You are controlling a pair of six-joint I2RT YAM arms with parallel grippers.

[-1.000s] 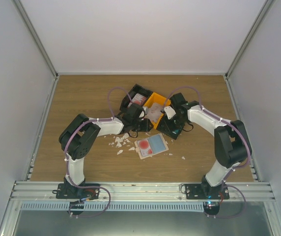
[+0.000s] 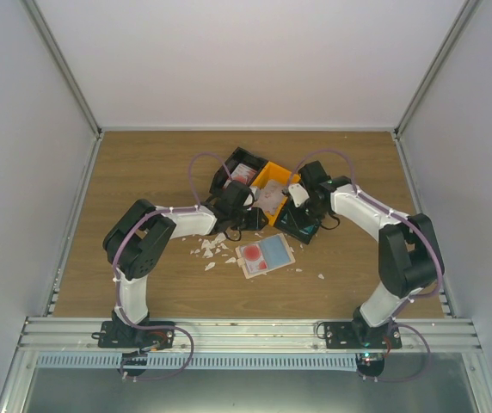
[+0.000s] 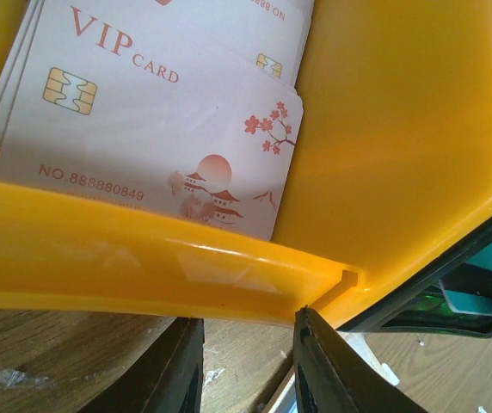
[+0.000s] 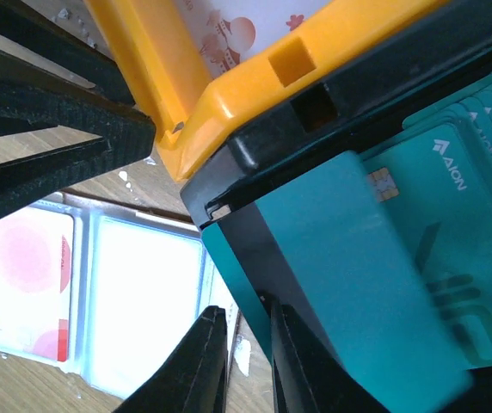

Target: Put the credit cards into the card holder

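In the top view my left gripper (image 2: 261, 220) is low at the front of the yellow box (image 2: 285, 179). Its fingers (image 3: 173, 366) are apart, tips close to the box wall, with only table visible in the gap; whether they grip anything is unclear. My right gripper has parted fingers at the near corner of a black box (image 4: 237, 168). A teal card (image 4: 341, 267) with a dark stripe lies slanted at that box's edge, partly blurred and meeting one fingertip. Behind it lie several teal cards (image 4: 461, 155). White VIP cards (image 3: 151, 112) lie in the yellow box.
Another black box (image 2: 243, 157) stands to the left of the yellow one. In front lies a clear card holder (image 2: 279, 252) with a red-and-white card (image 2: 253, 253) in its left side. White scraps (image 2: 210, 244) litter the table. The outer table is clear.
In the top view the right gripper appears to have shifted only very slightly. The left arm, boxes and holder have not visibly moved.
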